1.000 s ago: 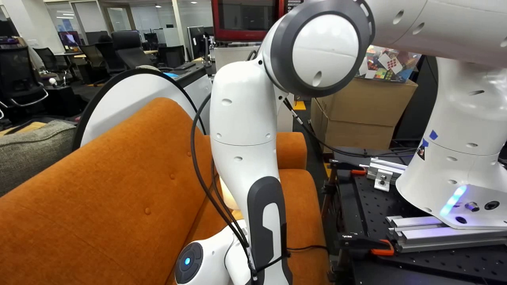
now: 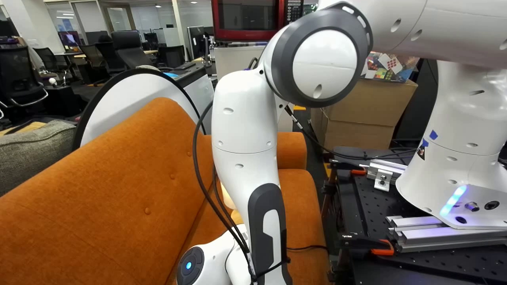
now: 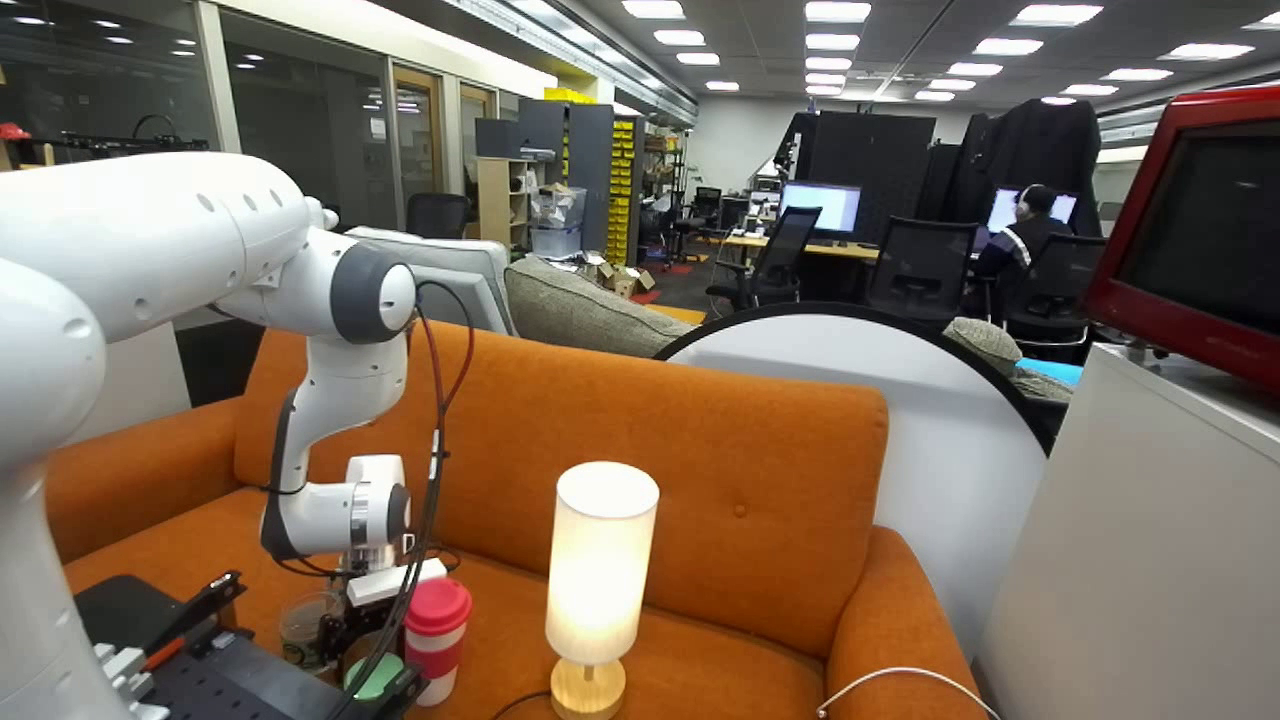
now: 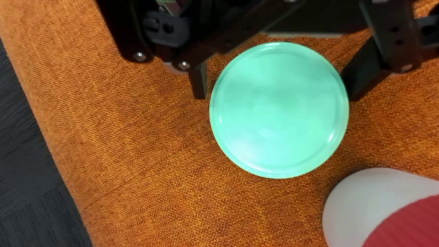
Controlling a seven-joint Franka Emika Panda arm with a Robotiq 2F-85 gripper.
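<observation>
In the wrist view a round mint-green lid or disc [image 4: 280,111] lies between the two fingers of my gripper, which is open. A narrow strip of orange fabric separates the left fingertip [image 4: 199,84] from the rim. The right fingertip [image 4: 362,74] is right at the opposite edge; whether it touches, I cannot tell. Exterior view 2 has the green top [image 3: 374,676] low beside my gripper, partly behind cables. A white cup with a red lid and band [image 3: 434,636] stands close by on its right. Exterior view 1 does not reach the gripper.
A clear cup [image 3: 306,630] stands left of the gripper on the orange sofa [image 3: 720,480]. To the right is a lit lamp [image 3: 602,564] with a wooden base. The black mounting table [image 3: 246,684] is in front. Sofa seat beyond the lamp is mostly clear.
The arm sits slightly lower than a second ago in exterior view 1. The sofa and the room around it look the same.
</observation>
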